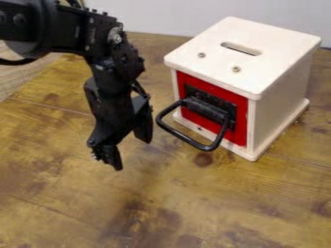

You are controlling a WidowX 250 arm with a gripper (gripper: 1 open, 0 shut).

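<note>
My black gripper (pixel 127 145) hangs low over the wooden floor at the left, its fingers pointing down and apart, with nothing seen between them. To its right stands a white box (pixel 280 97) with a slot and two bolts on top and a red front panel (pixel 191 84). A black U-shaped handle (pixel 195 137) sticks out from that front, a little to the right of my gripper.
The bare wooden surface (pixel 155 208) is clear in front of and around the box. A pale wall runs along the back, and a lighter board lies at the far left.
</note>
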